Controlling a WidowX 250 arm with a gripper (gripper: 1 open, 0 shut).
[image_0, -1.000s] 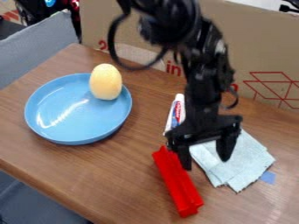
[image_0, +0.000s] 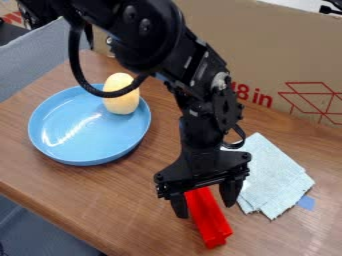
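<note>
My gripper (image_0: 203, 200) is open, low over a red bar (image_0: 213, 231) near the front of the wooden table, with its fingers either side of the bar's upper part, which is partly hidden. A light blue-white folded cloth (image_0: 278, 178) lies to the right behind it. A blue plate (image_0: 74, 130) is at the left, and a pale yellow egg-shaped object (image_0: 122, 98) sits at its back right, partly hidden by the arm.
A cardboard box (image_0: 287, 70) stands along the back. The table (image_0: 107, 195) is bare at front left and ends at a grey-blue edge on the left.
The gripper has moved from over the cloth toward the front and left, down onto the red bar. The white tube seen behind it earlier is now hidden by the arm.
</note>
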